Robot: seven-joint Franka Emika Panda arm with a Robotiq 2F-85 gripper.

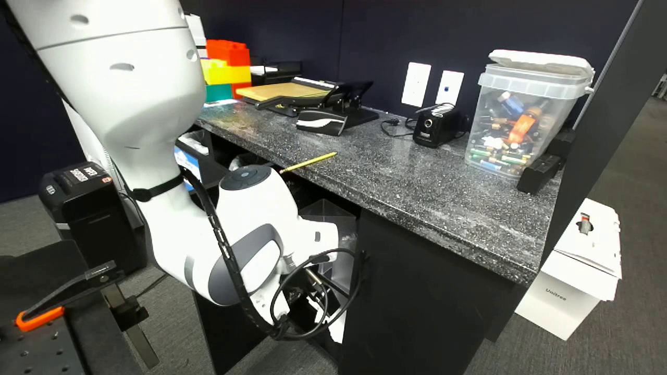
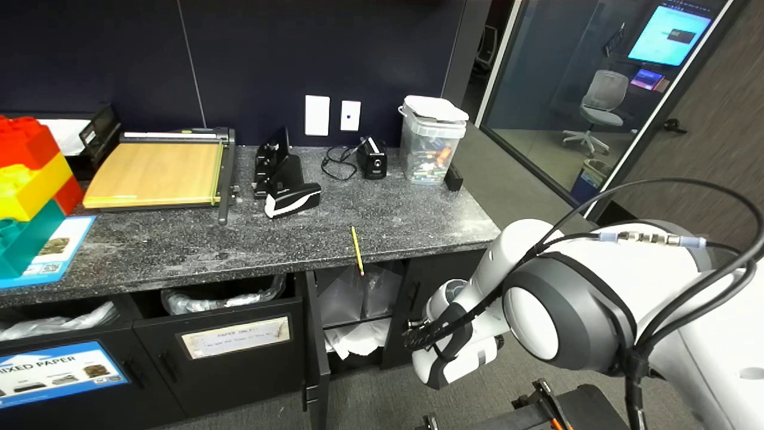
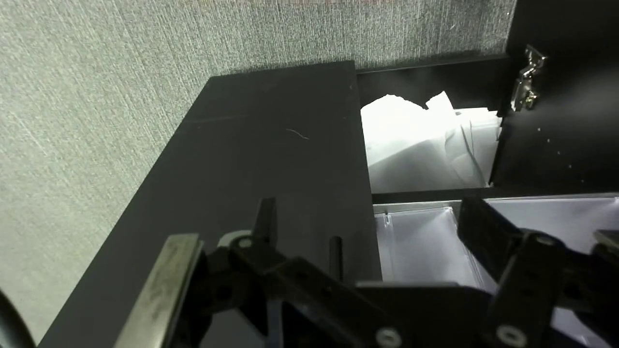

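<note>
My gripper stands open in the wrist view, its dark fingers wide apart with nothing between them. It faces a cabinet whose black door is swung open. Beyond the fingers, the wrist view shows clear plastic bins on a shelf and white paper in the compartment with the metal hinge. A shut black door panel with a bar handle fills the middle left. In both exterior views the fingers are hidden by the arm and cables. A yellow pencil lies over the counter's front edge.
The speckled counter above carries a paper cutter, a stapler, a black sharpener and a tub of batteries. A shredder stands on the floor at left. Cables loop around the wrist.
</note>
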